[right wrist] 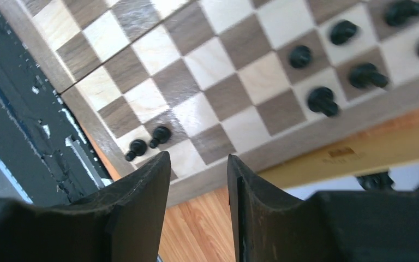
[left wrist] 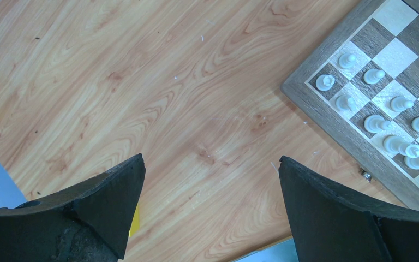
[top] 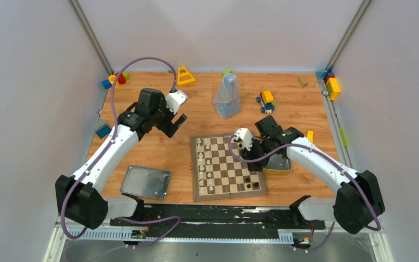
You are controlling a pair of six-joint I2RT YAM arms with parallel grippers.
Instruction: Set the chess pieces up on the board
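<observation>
The chessboard (top: 227,195) lies mid-table, its left two files filled with white pieces (left wrist: 375,124). Black pieces stand along its right side: two short ones (right wrist: 137,147) near the front corner, several farther back (right wrist: 322,102). From above, three dark pieces (top: 247,185) show at that front corner; the left finger (right wrist: 147,202) may hide one in the right wrist view. My right gripper is open and empty above the board's right edge. My left gripper (top: 177,124) hangs open left of the board's far corner, nothing between its fingers.
An open box (top: 277,171) with black pieces inside (right wrist: 376,180) sits right against the board's edge. An empty metal tray (top: 146,182) lies at front left. Behind the board stand a clear bag (top: 227,97) and a toy vehicle (top: 267,102).
</observation>
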